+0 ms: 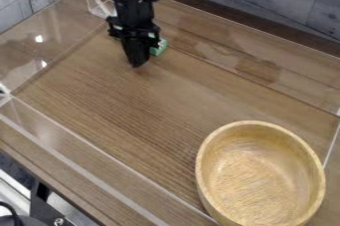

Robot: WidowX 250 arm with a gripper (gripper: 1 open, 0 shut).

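The black arm with my gripper reaches down from the back to the wooden table, left of centre. A small green object is just at its right side, partly hidden by the gripper. The fingers are too dark and small to tell whether they are open, shut or holding it.
A large round tan bowl stands at the front right. The wooden table is clear in the middle and front left. A wall of grey wood-grain planks runs along the back, and clear plastic edging lines the left side.
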